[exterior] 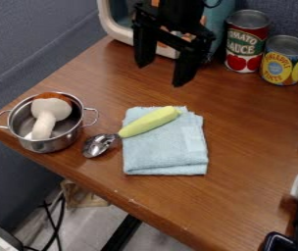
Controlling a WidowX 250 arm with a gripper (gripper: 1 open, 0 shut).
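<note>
My black gripper [163, 61] hangs over the back middle of the wooden table, its two fingers spread apart and open, with nothing seen between them. Below it the yellow handle of a metal spoon [151, 121] lies on a folded light blue cloth [165, 154]. The spoon's metal bowl [99, 144] rests just left of the cloth. At the left a steel pot [46, 142] holds a white object [44, 115] with something reddish behind it.
A tomato sauce can [245, 44] and a yellow-labelled can [284, 65] stand at the back right, near a pale appliance [115, 20]. A black appliance [296, 196] with white knobs borders the right. The table [230, 147] is clear right of the cloth.
</note>
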